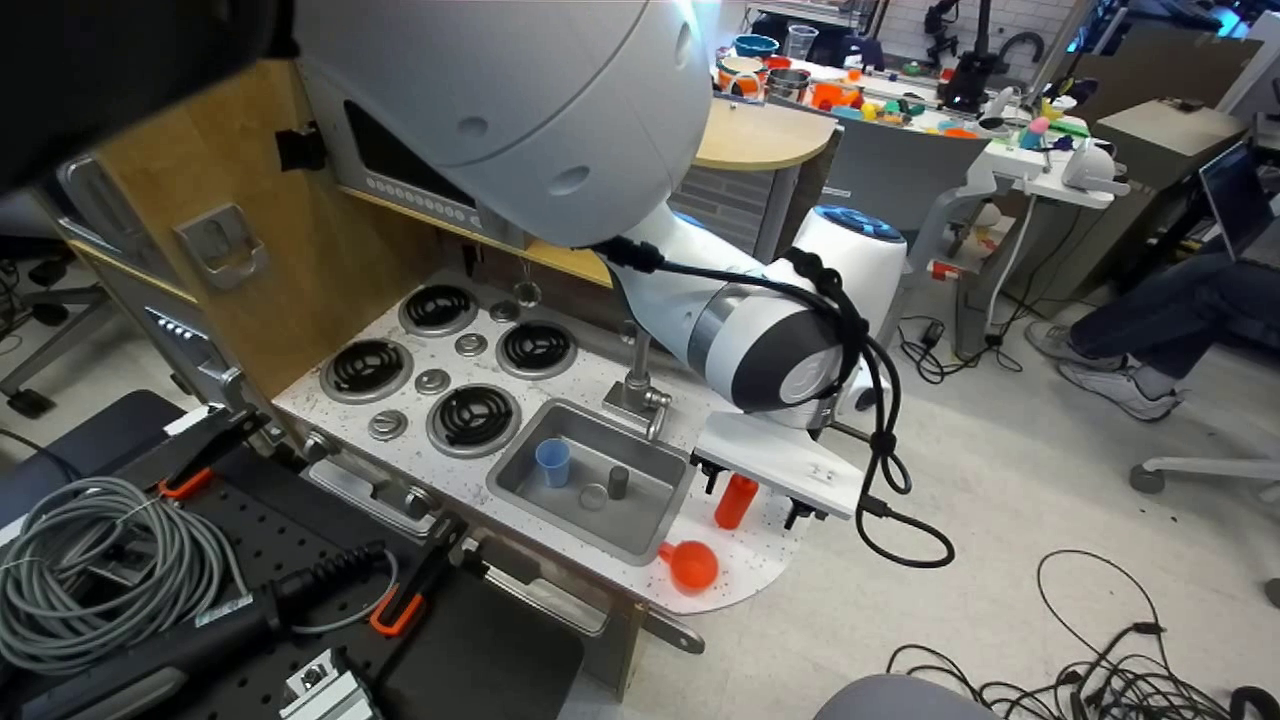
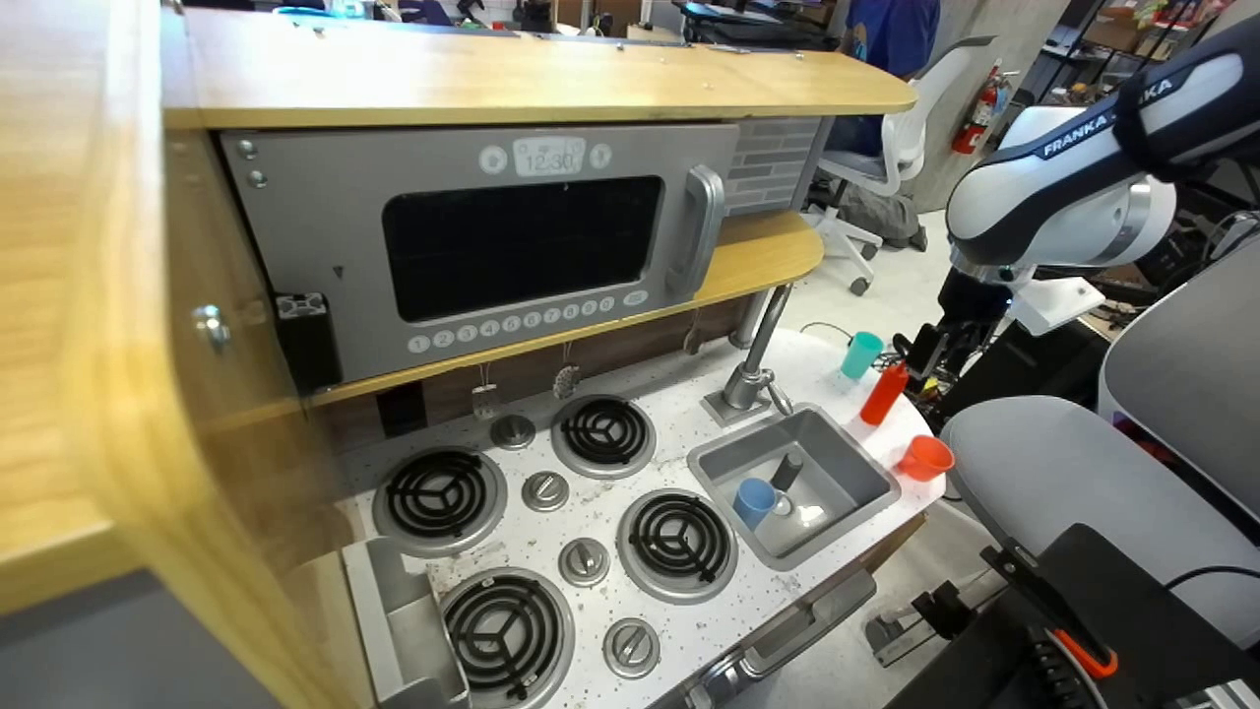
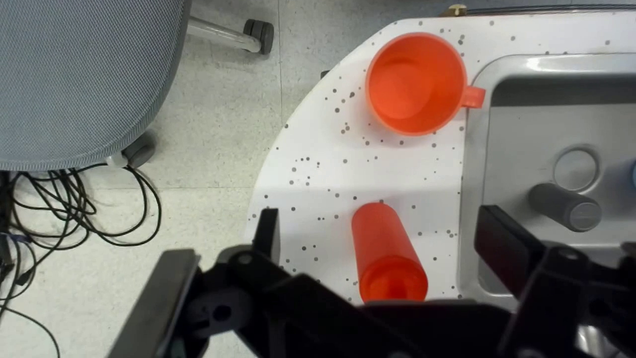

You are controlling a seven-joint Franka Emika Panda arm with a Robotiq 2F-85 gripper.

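In the wrist view my gripper is open, its dark fingers wide apart. A red bottle (image 3: 384, 250) shows between and below them, not gripped. Exterior view 1 has the same red bottle (image 1: 735, 502) beneath the white gripper mount, right of the sink; from exterior view 2 the bottle (image 2: 883, 394) appears upright on the counter, close beside the gripper (image 2: 927, 353). Whether the fingers reach down around it is hard to tell. An orange-red cup (image 3: 415, 83) with a handle stands at the counter's front corner. A teal cup (image 2: 862, 354) sits behind the bottle.
The steel sink (image 2: 841, 534) holds a blue cup (image 2: 753, 502) and a dark cylinder (image 2: 787, 471). A faucet (image 2: 744, 388) rises behind it. The microwave (image 2: 319, 201) and shelf overhang the burners. The counter's rounded edge drops off on the far side.
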